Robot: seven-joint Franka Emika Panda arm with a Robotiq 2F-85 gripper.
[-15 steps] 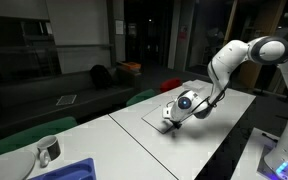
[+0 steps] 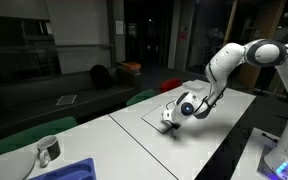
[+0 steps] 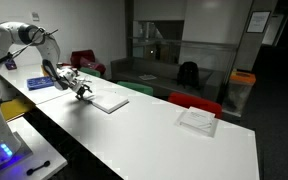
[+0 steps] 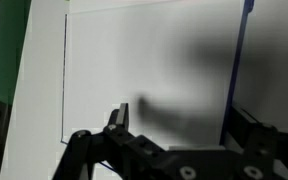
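A flat, pale rectangular thing (image 4: 149,60) with a thin dark outline lies on the white table, filling much of the wrist view. It also shows as a thin white slab (image 3: 109,102) in exterior view 2. My gripper is low over it, its dark fingers spread well apart. Near the right finger (image 4: 240,124) runs a dark bluish edge of the flat thing. Whether finger and edge touch cannot be made out. Nothing shows clearly held. In exterior view 1 my gripper (image 2: 168,127) is down close to the table at the slab's near side.
A grey mug (image 2: 49,149) and a blue tray (image 2: 69,171) occupy the table's left end in exterior view 1. A white tray-like object (image 3: 198,121) lies far off in exterior view 2. Chairs stand behind the table, whose middle is largely bare.
In exterior view 1 my arm and gripper body have shifted slightly right and down. The fingertips stay about where they were near the slab, and the other things have not moved.
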